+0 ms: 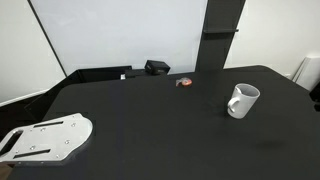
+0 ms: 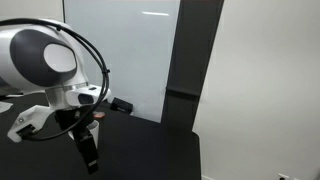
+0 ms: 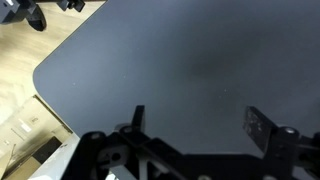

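A white mug (image 1: 243, 100) stands upright on the black table (image 1: 150, 130), right of the middle, its handle to the left in the first exterior view. Close to the table's back edge lies a small orange and grey item (image 1: 184, 82), too small to make out. The wrist view has my gripper open above bare tabletop, with its fingers (image 3: 138, 120) wide apart and nothing between them. In the second exterior view the gripper (image 2: 88, 152) points downward and partly hides the mug (image 2: 93, 129) behind it.
A pale slotted plate (image 1: 45, 139) is at the table's left edge. Behind the back edge sits a black box (image 1: 157, 67), with a whiteboard (image 1: 120, 35) beyond. The middle of the table is clear.
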